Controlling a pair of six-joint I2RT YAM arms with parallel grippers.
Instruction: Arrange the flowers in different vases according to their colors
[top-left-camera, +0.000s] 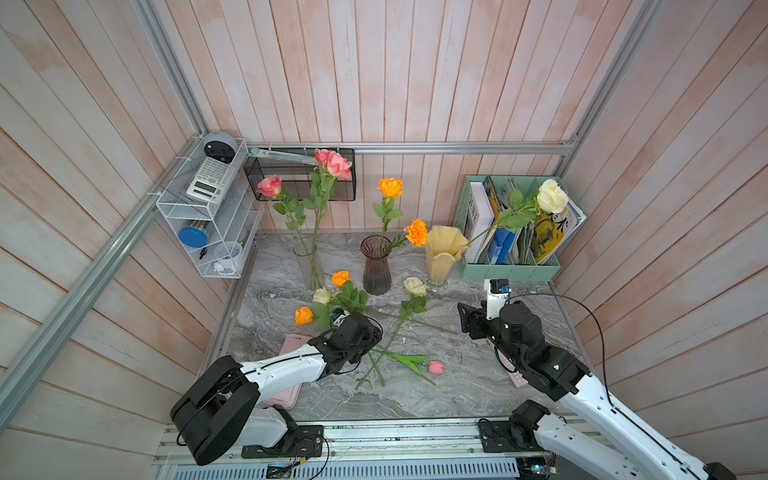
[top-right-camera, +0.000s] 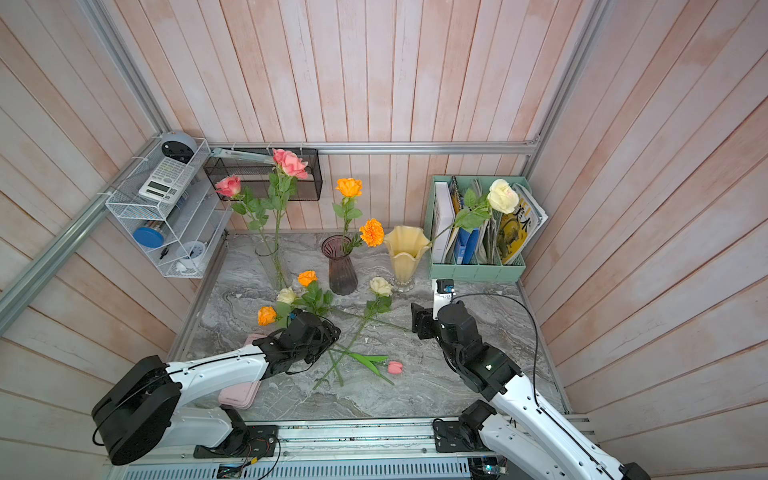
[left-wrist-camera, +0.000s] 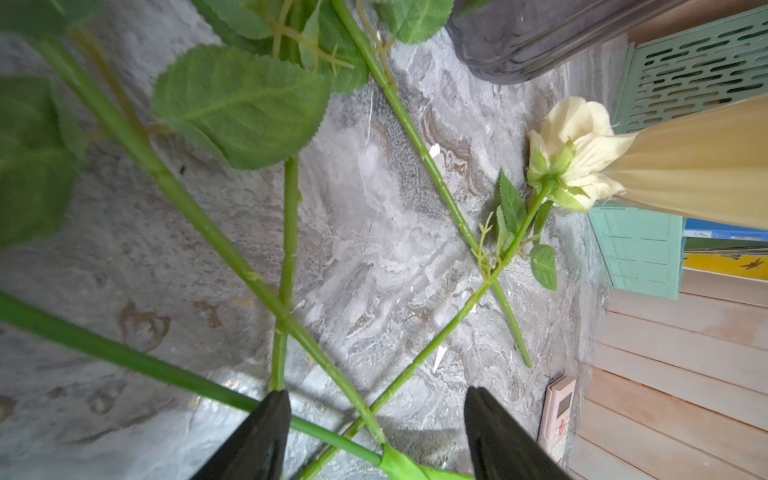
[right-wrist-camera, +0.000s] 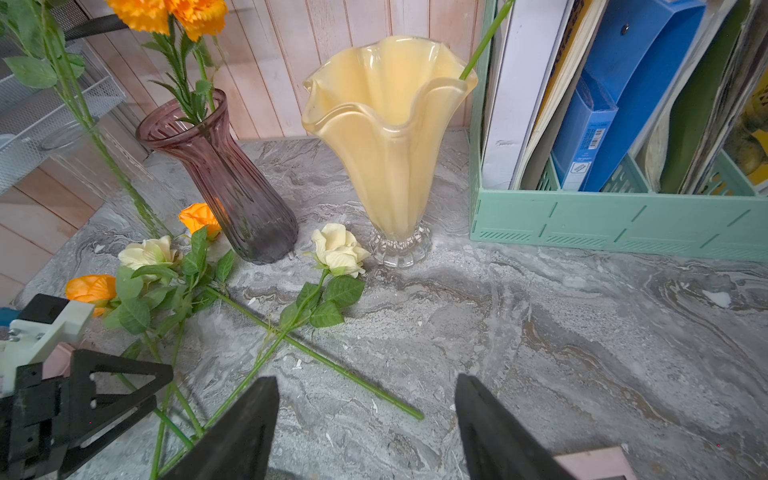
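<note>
Pink roses (top-left-camera: 337, 166) stand in the clear glass vase (top-left-camera: 309, 270), orange flowers (top-left-camera: 389, 188) in the purple vase (top-left-camera: 377, 268). One white rose (top-left-camera: 552, 197) leans far right out of the yellow vase (right-wrist-camera: 392, 152). On the table lie two orange roses, two white roses, one of them this white rose (right-wrist-camera: 339, 249), and a pink tulip (top-left-camera: 435, 367). Low over the crossed stems, my left gripper is open; the green tulip stem (left-wrist-camera: 200, 385) runs between its fingers in view, not clasped. My right gripper hangs open and empty over the table's right half.
A green file box (right-wrist-camera: 608, 220) with folders stands at the back right, close to the yellow vase. At the left are a white wire rack (top-left-camera: 209, 209) and a pink case (top-left-camera: 286, 384). Table front of the file box is clear.
</note>
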